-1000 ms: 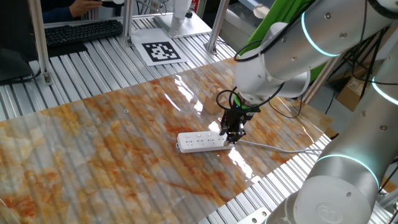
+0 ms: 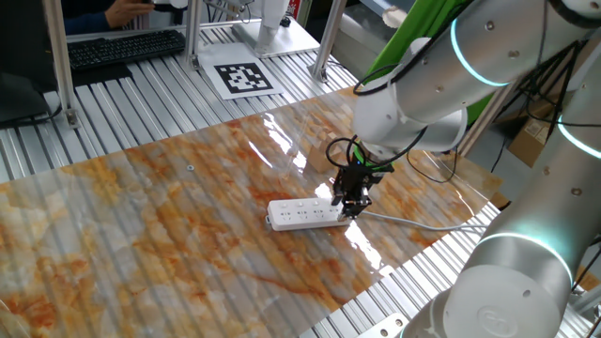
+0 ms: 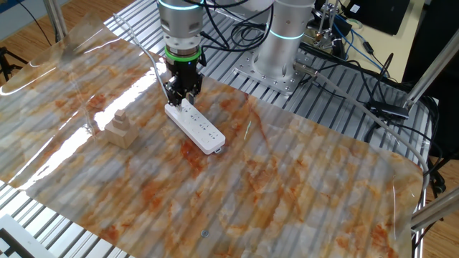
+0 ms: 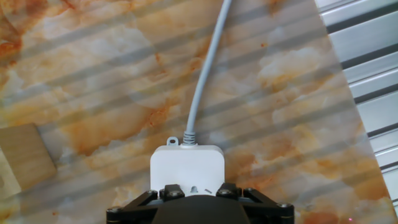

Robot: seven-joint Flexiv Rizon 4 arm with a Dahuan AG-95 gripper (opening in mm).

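A white power strip (image 2: 305, 214) lies flat on the marbled sheet, sockets facing up. In exterior view 2 the strip (image 3: 197, 129) runs diagonally, and my gripper (image 3: 183, 100) is low over its cable end. From the wrist, the strip's cable end (image 4: 186, 163) shows just beyond my gripper, and a grey cable (image 4: 208, 68) leads away from it. The black fingertips stand apart over the strip's end. Whether they press on its sides is hidden by the gripper body. In exterior view 1 my gripper (image 2: 353, 202) covers that same end.
A stepped wooden block (image 3: 120, 134) stands on the sheet to one side of the strip, apart from it. The marbled sheet (image 3: 287, 193) is mostly bare, with a small round piece (image 3: 205, 233) on it. A printed marker (image 2: 242, 78) lies on the slatted metal table.
The upper arm has shifted very slightly since a second ago. My gripper stays at the strip's cable end, and the strip has not visibly moved.
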